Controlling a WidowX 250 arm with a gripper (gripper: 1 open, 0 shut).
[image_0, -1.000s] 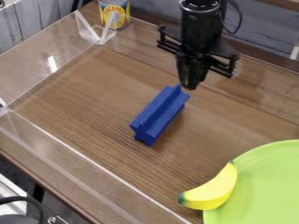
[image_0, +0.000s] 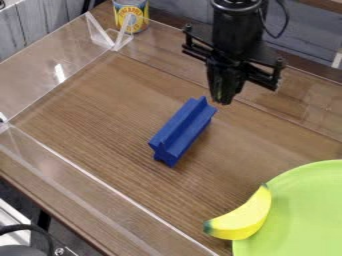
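My gripper (image_0: 225, 88) hangs from the top of the view over the wooden table, its fingers pointing down and close together, nothing visible between them. Just below it and a little to the left lies a blue elongated block (image_0: 182, 130), set diagonally on the wood. At the lower right a toy banana (image_0: 241, 215) rests at the left edge of a green plate (image_0: 301, 236).
A can (image_0: 130, 16) stands at the back left near the clear plastic side wall (image_0: 47, 75). The wooden surface (image_0: 94, 130) left of the blue block is bare.
My gripper has risen slightly and moved a touch to the right compared with a second ago. The block, banana and plate are unchanged.
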